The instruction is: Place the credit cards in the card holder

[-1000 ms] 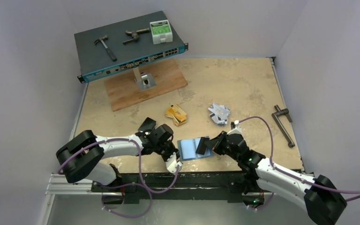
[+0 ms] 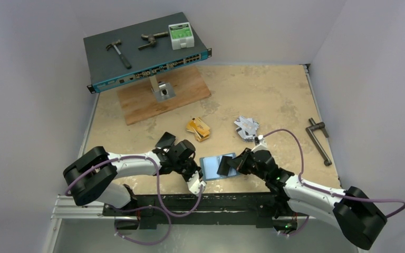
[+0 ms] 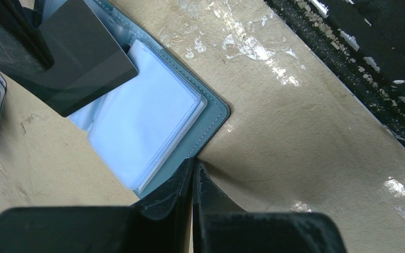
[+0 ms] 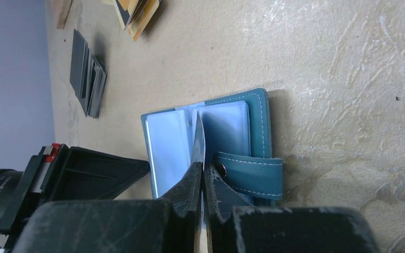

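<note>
The open blue card holder (image 2: 211, 167) lies near the table's front edge, its light-blue sleeves (image 3: 142, 116) facing up. My right gripper is shut on a thin dark card (image 2: 223, 165), seen edge-on between its fingertips in the right wrist view and tilted over the holder's middle; whether it sits inside a sleeve I cannot tell. My left gripper is shut at the holder's outer edge, nothing visible between its fingers. A stack of dark cards (image 4: 84, 74), yellow cards (image 2: 198, 128) and silver cards (image 2: 247, 126) lie behind the holder.
A dark rack device (image 2: 137, 58) with a hammer, a metal pipe tool and a white-green box (image 2: 181, 36) stands at the back left on a wooden board (image 2: 190, 95). Another metal pipe tool (image 2: 320, 144) lies at the right. The table's back right is clear.
My right gripper and the dark card have shifted slightly left across the holder. The left gripper has stayed in place.
</note>
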